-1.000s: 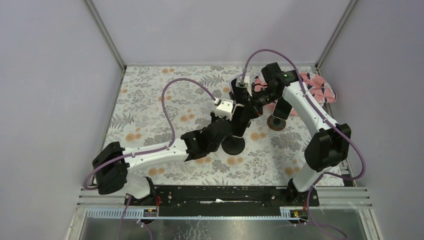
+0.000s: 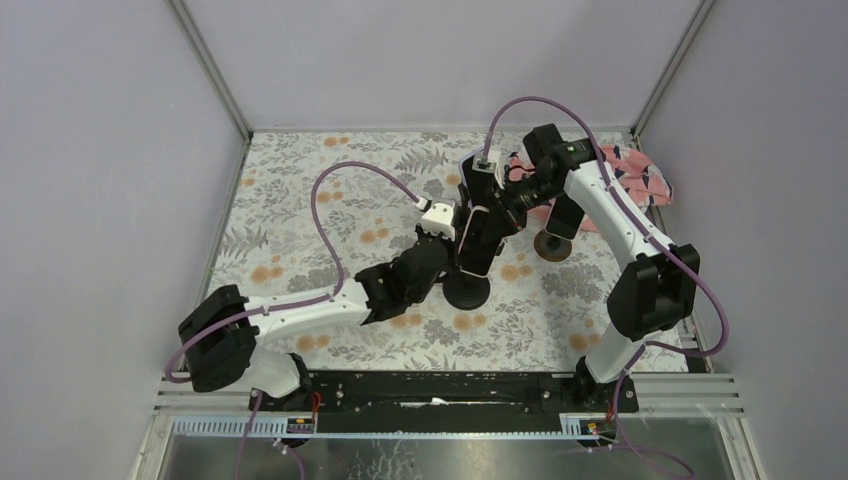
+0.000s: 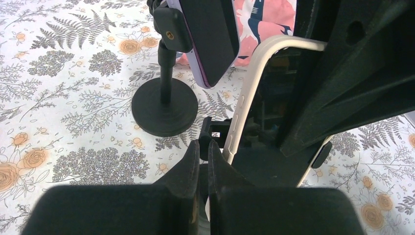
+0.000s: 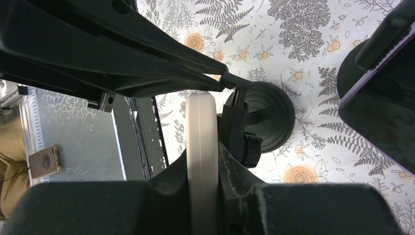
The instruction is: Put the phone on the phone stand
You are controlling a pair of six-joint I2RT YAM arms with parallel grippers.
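Note:
My right gripper is shut on the white-framed phone (image 2: pixel 478 243), seen edge-on as a pale strip in the right wrist view, over the front phone stand (image 2: pixel 466 292). The stand's arm and holder are partly hidden behind the phone. My left gripper is at the phone's left side by the stand's holder, its fingertips close together; whether anything is between them is unclear. In the top view it comes in from the left, beside the phone.
A stand with a purple-edged phone (image 3: pixel 208 39) is just behind. Another phone on a stand (image 2: pixel 566 214) is at the right, near a pink patterned cloth (image 2: pixel 640 175). The left half of the floral table is clear.
The right arm and phone look almost unmoved.

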